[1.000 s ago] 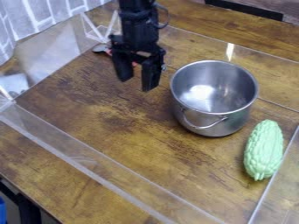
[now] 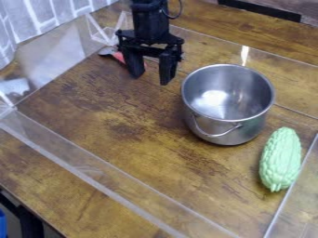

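Note:
The black gripper (image 2: 151,61) hangs at the upper middle over a small red-handled utensil (image 2: 117,56), which is mostly hidden behind it. Its two fingers point down and stand apart; I cannot see anything between them. A large steel pot (image 2: 228,102) sits to the right of the gripper. A pale green, bumpy bitter melon (image 2: 280,160) lies at the lower right.
A wooden work surface (image 2: 112,130) is ringed by clear plastic walls at the left, back and right. Its middle and lower left are bare.
The gripper has moved back a little and has turned a little, uncovering more of the red utensil.

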